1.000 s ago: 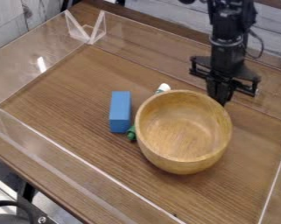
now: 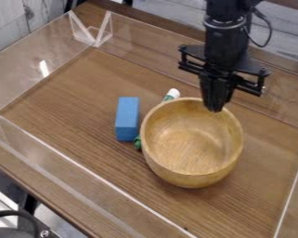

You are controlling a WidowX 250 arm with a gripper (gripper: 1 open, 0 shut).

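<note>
My black gripper [image 2: 215, 100] hangs over the back rim of a large light wooden bowl [image 2: 192, 156], its fingers shut with nothing visible between them. A blue block [image 2: 127, 119] lies left of the bowl. A small white object [image 2: 173, 95] sits behind the bowl, and small green items [image 2: 137, 144] show at its left edge.
The wooden table [image 2: 58, 102] is clear on the left and at the front right. A clear edge strip runs along its left and back sides, and a dark cable shows at the lower left.
The arm has come forward toward the camera, looming larger above the bowl. The bowl and block have stayed in place.
</note>
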